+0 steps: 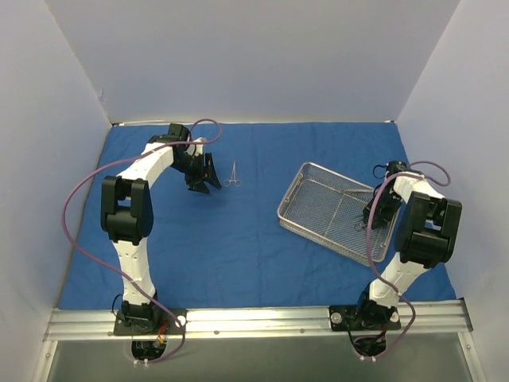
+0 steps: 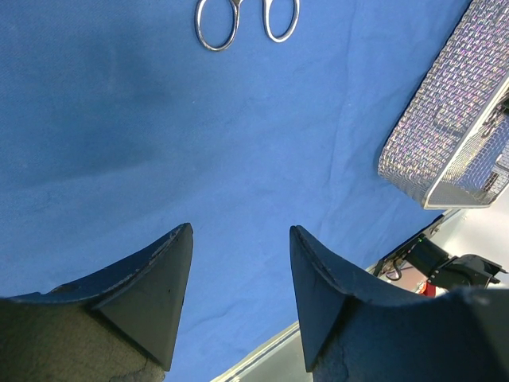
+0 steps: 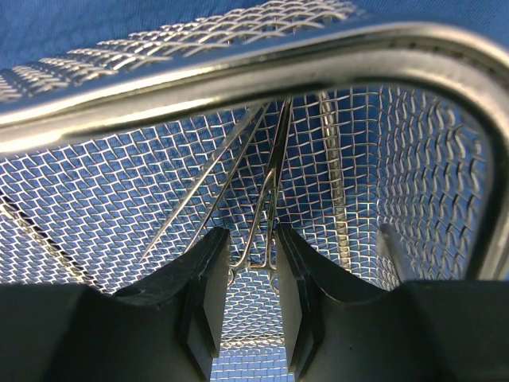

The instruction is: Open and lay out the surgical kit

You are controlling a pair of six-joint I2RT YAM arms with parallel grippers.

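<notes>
The wire mesh tray (image 1: 316,236) stands at the right of the blue cloth. Inside it, in the right wrist view, lie a scissor-like instrument (image 3: 273,179) and slim pointed tweezers (image 3: 196,185). My right gripper is over the tray, its fingers part open on either side of the instrument's handle end; the finger rings are partly hidden, and no firm contact shows. Another ringed instrument (image 1: 233,177) rests on the cloth, left of the tray. Just left of that one, my left gripper stands open and empty; the instrument's finger rings (image 2: 216,28) appear ahead of its fingertips.
The tray's thick metal rim (image 3: 238,73) runs close beside the right gripper. Bare blue cloth (image 1: 215,255) fills the middle and front left. Grey walls close in the back and sides.
</notes>
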